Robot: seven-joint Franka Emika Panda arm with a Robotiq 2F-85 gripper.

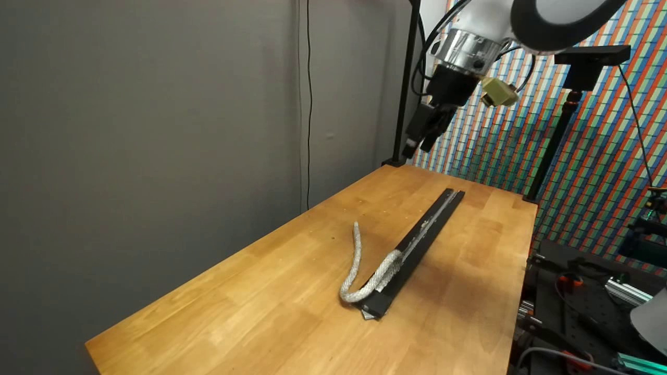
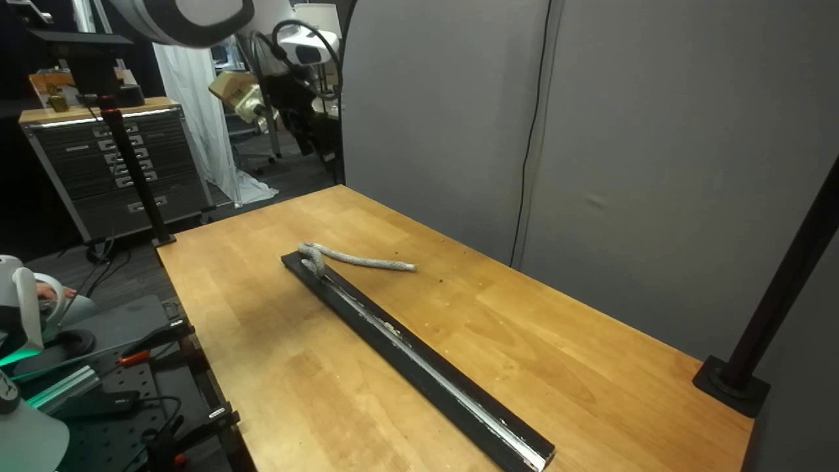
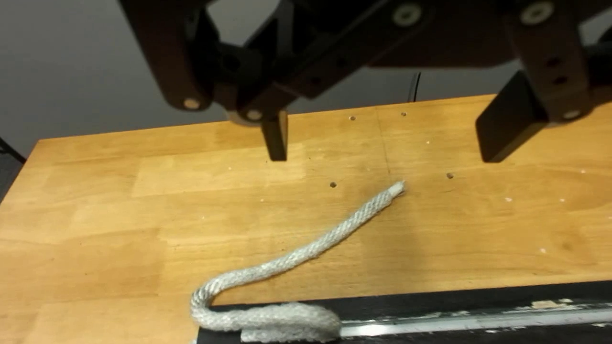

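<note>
A grey braided rope (image 1: 355,264) lies on the wooden table, one end loose on the wood and the other part folded back over a long black channel bar (image 1: 409,265). In the wrist view, the rope's (image 3: 307,252) free end points up and right, while its bend rests on the near left end of the bar (image 3: 459,299). My gripper is open, its black fingers wide apart with only bare table behind the gap. It hangs in the air above the table, apart from the rope. In exterior view 2 the gripper is dark against a dark background.
Bare wood (image 1: 250,294) spreads over most of the table (image 2: 487,346). A black post (image 2: 751,314) stands at one corner, and a camera stand (image 1: 556,137) at another. A grey wall panel (image 1: 187,125) runs along one side.
</note>
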